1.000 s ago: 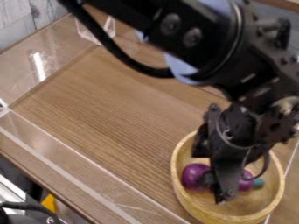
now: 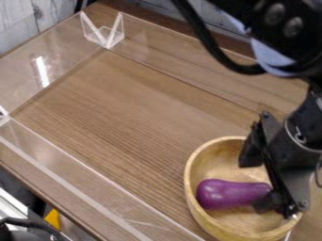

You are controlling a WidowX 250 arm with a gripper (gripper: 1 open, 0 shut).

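A purple eggplant-like object [image 2: 229,193] lies in a round yellow bowl [image 2: 201,169] at the lower right of the camera view. The black gripper [image 2: 274,174] hangs over the bowl's right side, beside the eggplant's right end, partly hiding it. Its fingers are apart.
The wooden surface [image 2: 120,113] is clear left of and behind the bowl. Clear plastic edging runs along the left and front. A clear bracket [image 2: 104,32] stands at the far upper left.
The arm and gripper have moved right, uncovering more of the eggplant, which now appears longer in view along the bowl's front left.
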